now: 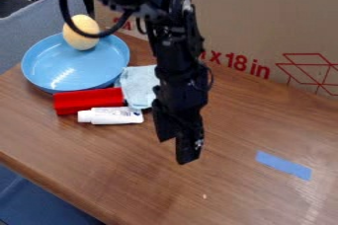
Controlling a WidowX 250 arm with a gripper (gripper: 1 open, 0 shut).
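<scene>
The black gripper hangs low over the bare wood in the centre, pointing down, just right of a white tube and a red cylinder. Whether its fingers are apart or closed is hard to tell. Behind the arm, a pale blue cloth is partly hidden. A blue plate lies at the back left, with a yellow egg-shaped object at its rear.
A cardboard box stands along the back. A blue tape strip lies on the table at the right. The front and right of the table are otherwise clear. A grey padded surface borders the left.
</scene>
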